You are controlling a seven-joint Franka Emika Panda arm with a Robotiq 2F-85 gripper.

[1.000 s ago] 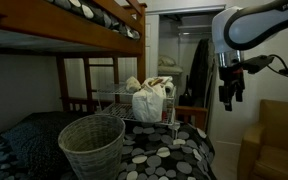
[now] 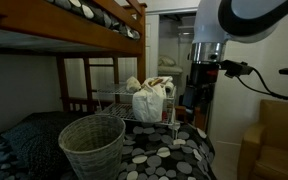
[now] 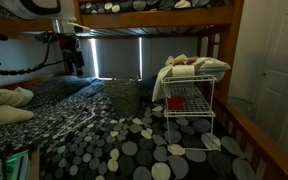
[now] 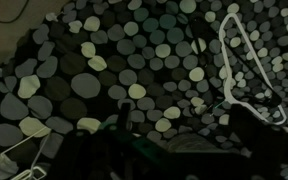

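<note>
My gripper (image 2: 196, 100) hangs in the air at the right, above the far end of the dotted bedspread (image 2: 144, 160). In exterior view 2 it shows at the upper left, well above the bed. The wrist view looks down at the bedspread; the dark fingers at its lower edge stand apart, with nothing seen between them. A white clothes hanger (image 4: 225, 55) lies on the bedspread at the right of that view. A woven basket (image 2: 92, 148) stands upright on the bed, away from my gripper.
A white wire rack (image 3: 191, 124) stands on the bed, with a pale cloth or bag (image 2: 148, 105) on top and something red (image 3: 176, 103) inside. The upper bunk (image 2: 84, 40) overhangs the bed. A brown armchair (image 2: 276, 145) is at the right.
Basket and rack have stayed put.
</note>
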